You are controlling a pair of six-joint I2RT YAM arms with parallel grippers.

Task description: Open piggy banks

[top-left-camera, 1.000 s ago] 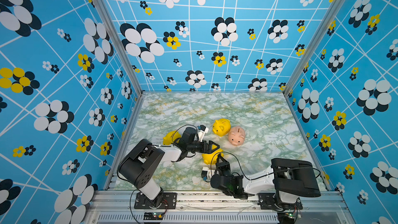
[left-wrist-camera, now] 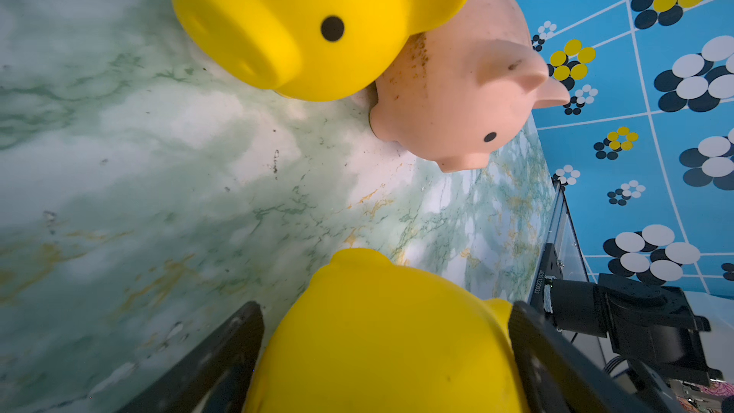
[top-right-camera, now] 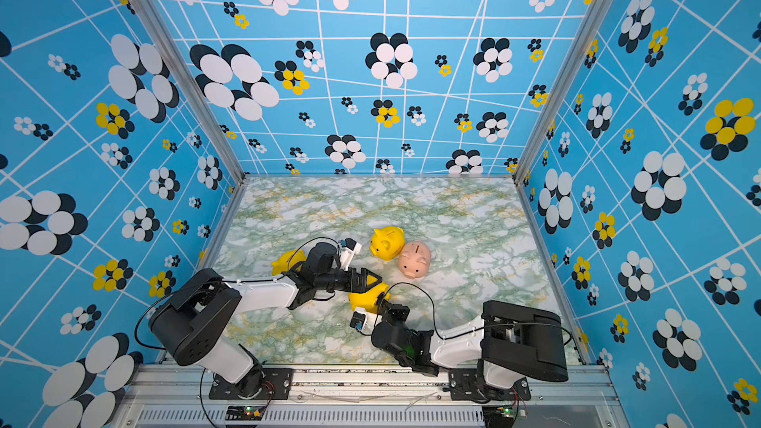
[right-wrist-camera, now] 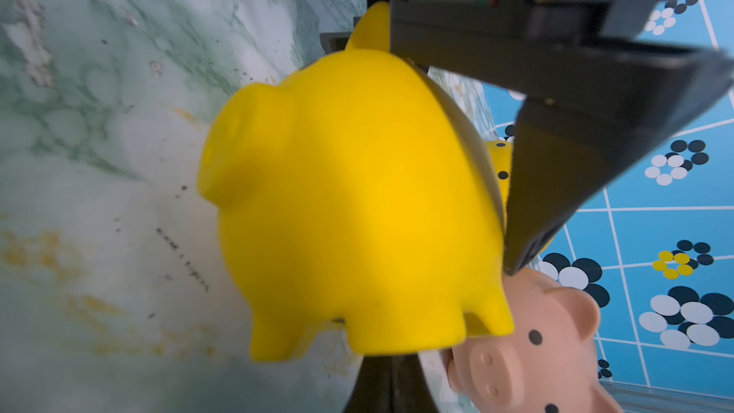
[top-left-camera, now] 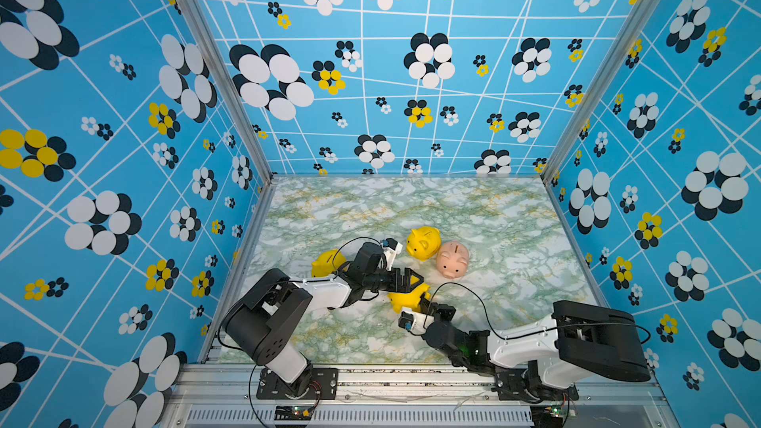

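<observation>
A yellow piggy bank [top-left-camera: 406, 301] sits between the two grippers near the table's front middle. My left gripper is open, its dark fingers [left-wrist-camera: 221, 359] on either side of this bank. In the right wrist view the same yellow bank [right-wrist-camera: 359, 199] fills the middle, its stubby feet pointing down the frame. My right gripper is shut, its fingertips close to one foot; whether they touch it cannot be told. A second yellow bank [top-left-camera: 424, 242] and a pink bank [top-left-camera: 452, 259] stand upright behind, side by side. Another yellow bank [top-left-camera: 326, 262] is partly hidden by the left arm.
Bare marbled table [top-left-camera: 507, 214] lies at the back and to the right. The pink bank [left-wrist-camera: 458, 84] and a yellow one [left-wrist-camera: 321, 23] stand close to the left gripper. Patterned blue walls [top-left-camera: 428, 0] enclose the table on three sides.
My right gripper and forearm have moved to the right, and its wrist has turned a little. The front yellow bank has shifted very slightly; the left arm has hardly moved.
</observation>
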